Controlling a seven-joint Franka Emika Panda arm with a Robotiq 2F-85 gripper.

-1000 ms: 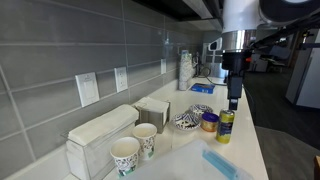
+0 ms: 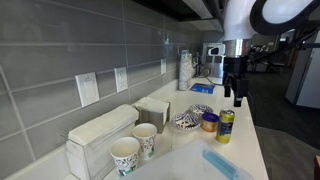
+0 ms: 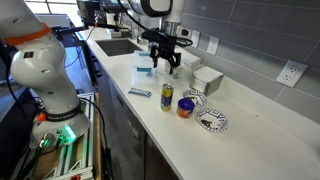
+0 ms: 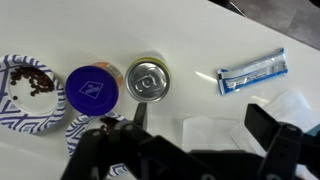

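Note:
My gripper [image 2: 233, 96] hangs open above the counter, with nothing between its fingers. Close below it in exterior view 1 stands an upright yellow can [image 2: 225, 127]. The can's silver top [image 4: 148, 79] appears in the wrist view, beyond the left finger and off to one side of the gap. Touching or nearly touching the can is a jar [image 3: 185, 107] with a purple-blue lid [image 4: 92, 89]. On the other side of the gripper in the wrist view lies a light-blue packet [image 4: 252, 72], flat on the white surface.
Patterned plates or bowls [image 3: 212, 119] sit beyond the jar; one holds dark brown pieces [image 4: 36, 80]. Two paper cups [image 2: 125, 154], a long white box [image 2: 101, 137] and a grey-white container [image 3: 205, 82] line the tiled wall. Bare counter [image 3: 230, 155] extends toward the right in exterior view 2.
The arm has shifted and turned slightly over the last second, its fingertips moving a little to the right in exterior view 1. The can, jar and packet have stayed put.

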